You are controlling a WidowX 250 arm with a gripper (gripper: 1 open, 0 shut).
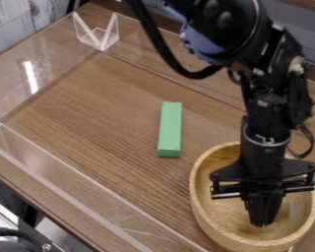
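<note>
My black gripper (263,191) reaches down into a tan oval bowl (212,222) at the lower right of the camera view. Its fingers are low inside the bowl and look shut, with nothing visible between them. The bowl's floor is partly hidden behind the gripper.
A green block (169,128) lies on the wooden table (82,148), left of the arm. A clear plastic holder (97,31) stands at the back left. The middle and left of the table are mostly clear.
</note>
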